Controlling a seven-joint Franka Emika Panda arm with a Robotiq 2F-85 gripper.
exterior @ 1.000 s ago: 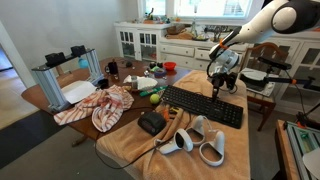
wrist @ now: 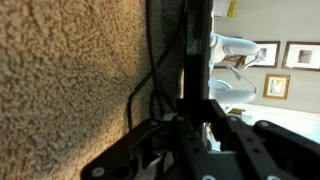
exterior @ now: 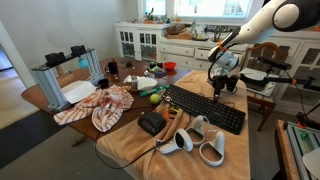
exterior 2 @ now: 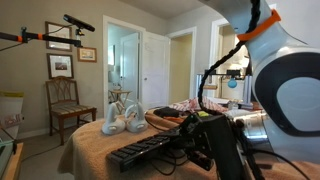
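A long black keyboard [exterior: 203, 108] lies along the right part of the cloth-covered table, its keys facing up. My gripper [exterior: 217, 97] is at its far long edge. From the other side, the keyboard [exterior 2: 145, 150] shows at a slant beside the gripper, near the table edge. In the wrist view the keyboard [wrist: 198, 45] appears edge-on as a dark strip running into my gripper, which is shut on that edge. The exact contact of the fingertips is dark and hard to make out.
White headset-like devices [exterior: 212, 150] lie close to the keyboard's near side. A black box-shaped object [exterior: 152, 122] and a striped cloth [exterior: 98, 108] are farther left. Dark cables [wrist: 152, 65] run over the tan cloth next to the gripper.
The keyboard's right end has shifted slightly toward the near side of exterior view 1. The arm has moved only a little, with the gripper still at the keyboard's far edge.
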